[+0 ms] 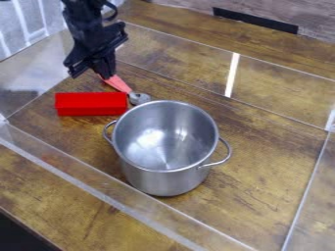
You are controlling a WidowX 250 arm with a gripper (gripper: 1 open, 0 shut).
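Note:
My black gripper point(94, 63) hangs at the upper left of the camera view, its fingers pointing down near the far end of a pink-handled utensil point(117, 85) with a silver head. Whether anything sits between the fingers is too small to tell. A red rectangular block point(90, 104) lies just below the gripper, left of the utensil's head. A large steel pot point(167, 156) with two side handles stands in the lower middle.
The wooden table point(262, 108) has clear room to the right of the pot and at the back. Transparent edges run along the left, bottom and right sides. A dark object lies at the top right beyond the table.

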